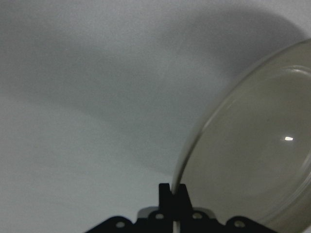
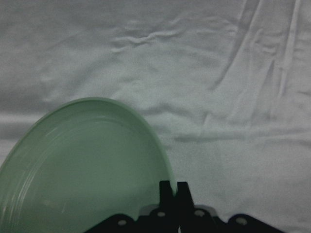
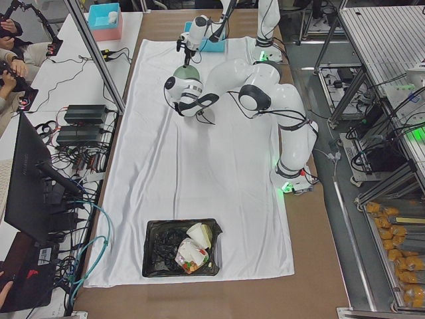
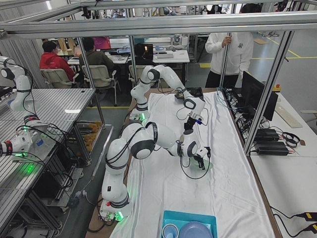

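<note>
A round green plate (image 3: 182,71) lies on the white cloth between the two arms, partly hidden by them in both camera views. In the left wrist view, my left gripper is shut on the rim of a pale plate (image 1: 252,145), which looks greyer there. In the right wrist view, my right gripper is at the edge of the green plate (image 2: 87,160); whether its fingers grip the rim is unclear.
A black tray (image 3: 154,249) with bags and rubbish sits at one end of the cloth (image 3: 166,166), a blue bin (image 4: 213,225) with dishes at the other. The cloth between the arms and black tray is clear.
</note>
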